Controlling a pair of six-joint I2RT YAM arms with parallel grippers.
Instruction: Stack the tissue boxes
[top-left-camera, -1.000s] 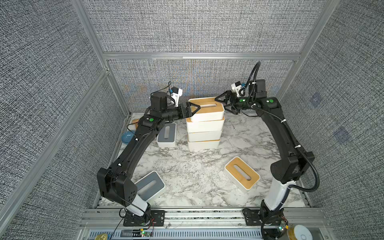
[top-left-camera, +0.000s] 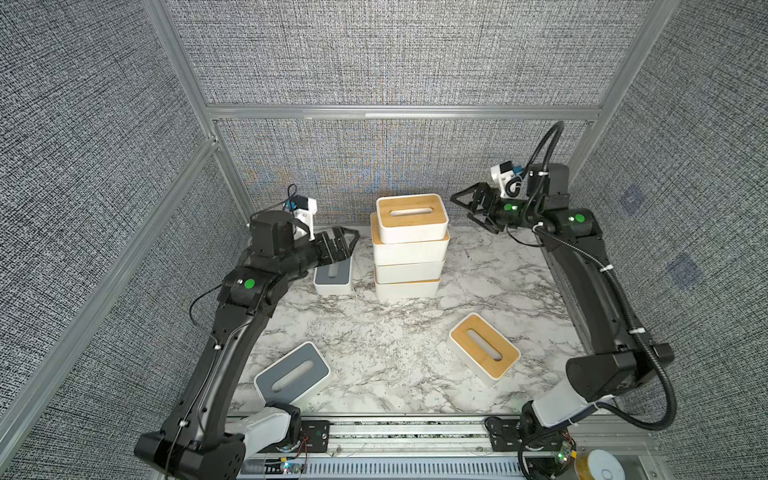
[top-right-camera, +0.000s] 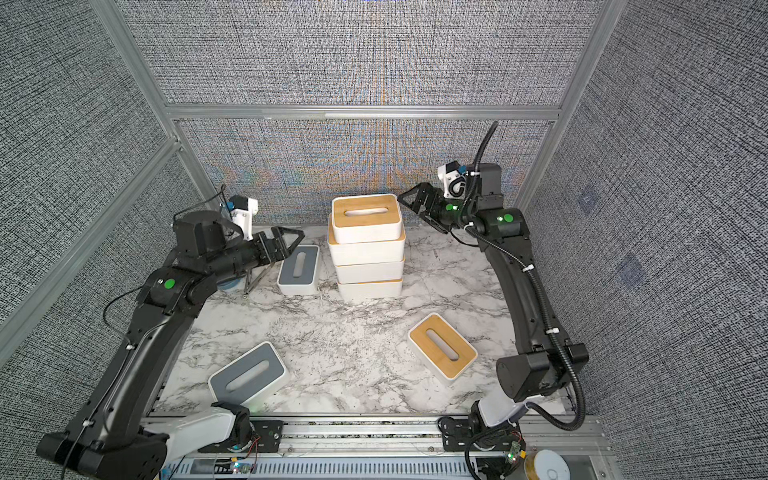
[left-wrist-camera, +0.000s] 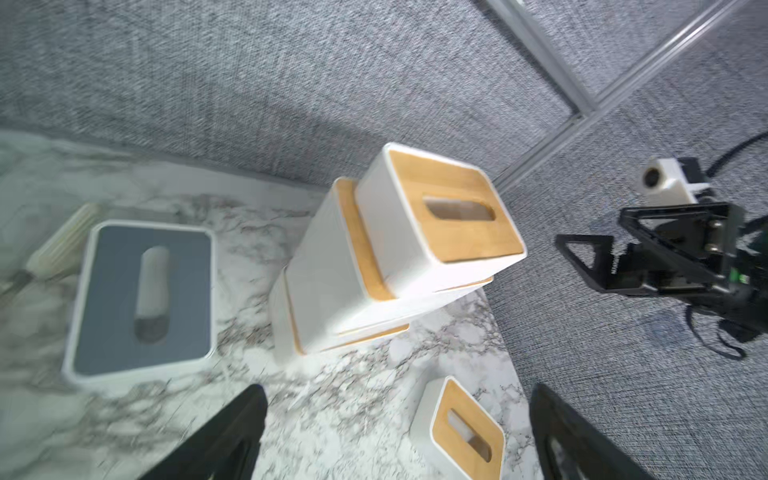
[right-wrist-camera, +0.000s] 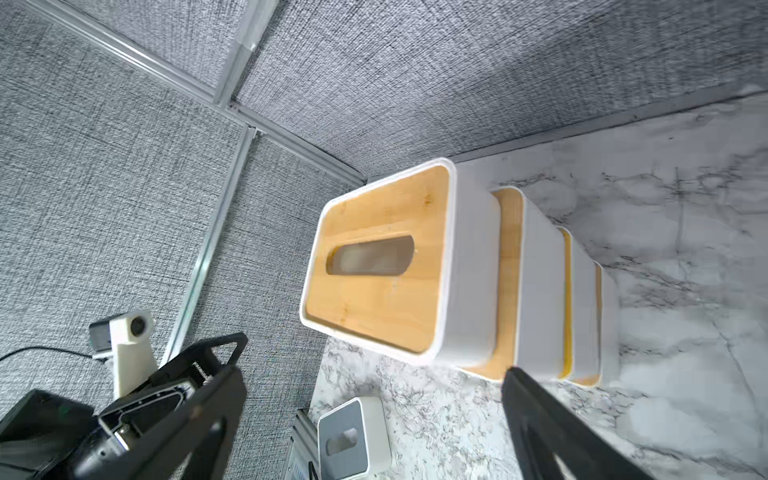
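Note:
Several white tissue boxes with wooden lids stand in a stack at the back middle; its top box (top-left-camera: 412, 216) sits slightly offset on the box below (top-left-camera: 409, 253). Another wood-lidded box (top-left-camera: 485, 347) lies by itself at the front right. Of two grey-lidded boxes, one (top-right-camera: 299, 269) is left of the stack and the other (top-left-camera: 293, 373) at the front left. My left gripper (top-left-camera: 347, 244) is open and empty, up and left of the stack. To the right of the top box, clear of it, hangs my open right gripper (top-left-camera: 472, 209), nothing between its fingers.
Left of the back grey-lidded box lies a pale-handled tool (left-wrist-camera: 62, 241), blurred. Fabric walls close in the back and sides. Marble tabletop (top-left-camera: 376, 352) is bare in the front middle and right of the stack.
Both grippers have moved away from the top box, the left one to the left and toward the front, the right one to the right. The boxes show no visible movement.

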